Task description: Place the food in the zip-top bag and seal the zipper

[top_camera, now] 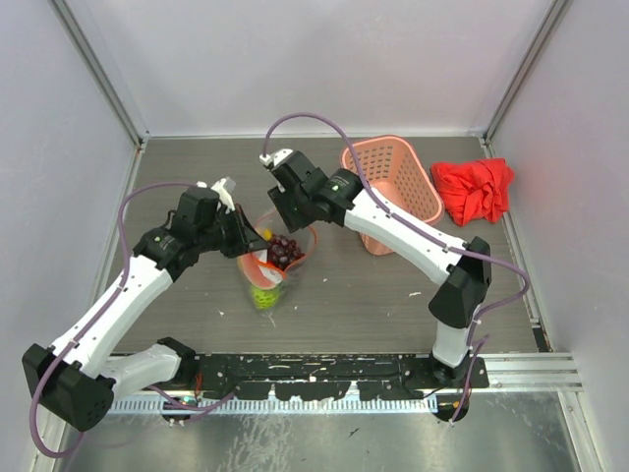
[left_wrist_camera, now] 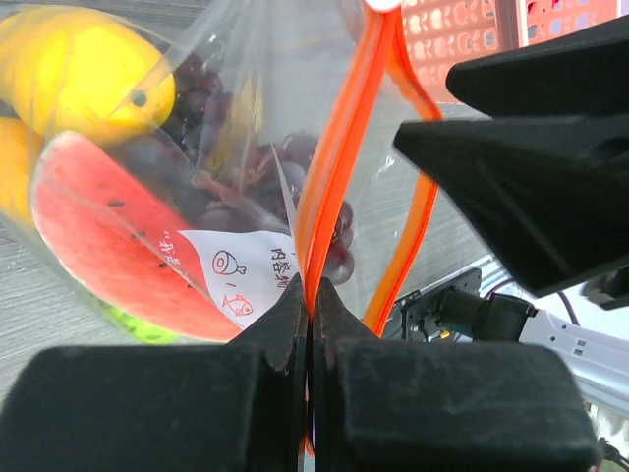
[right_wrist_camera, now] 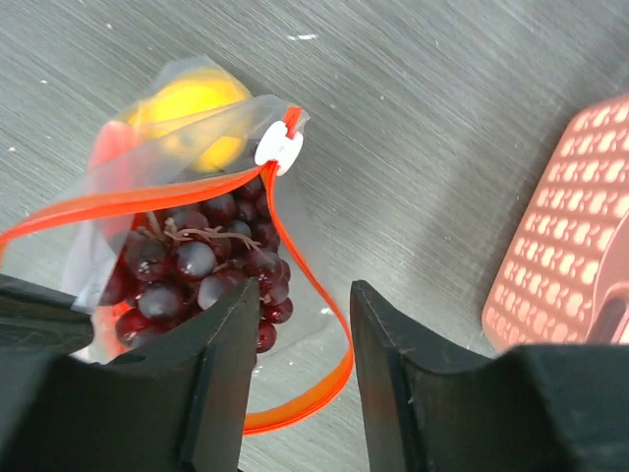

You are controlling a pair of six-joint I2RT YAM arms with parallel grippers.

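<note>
A clear zip top bag (top_camera: 243, 270) with an orange zip rim (right_wrist_camera: 314, 393) hangs with its mouth wide apart. Inside are dark grapes (right_wrist_camera: 197, 261), a yellow fruit (left_wrist_camera: 84, 79), a watermelon slice (left_wrist_camera: 118, 241) and something green (top_camera: 265, 295). In the left wrist view the orange rim runs down between the shut fingers of my left gripper. My right gripper has its fingers apart above the mouth, the far side of the rim passing just beneath them; nothing shows gripped. A white slider (right_wrist_camera: 279, 147) sits at the rim's corner.
A pink perforated basket (top_camera: 398, 177) stands right of the bag, behind my right arm. Red cloth (top_camera: 474, 190) lies crumpled at the far right. The table (top_camera: 364, 305) is clear in front of the basket.
</note>
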